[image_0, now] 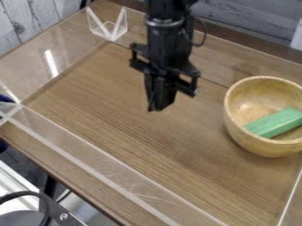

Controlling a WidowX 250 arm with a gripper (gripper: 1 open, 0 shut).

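Observation:
My gripper point(158, 88) hangs over the middle of the wooden table, left of a light wooden bowl point(245, 137). It looks shut, with nothing visible between its fingers. The bowl holds a green block point(276, 124) and sits at the right side of the table.
The table point(130, 154) is clear to the left of and in front of the bowl. Clear plastic edging runs along the left side and lower left. A clear angular piece point(109, 25) stands at the back left. Dark cables lie at the bottom left, off the table.

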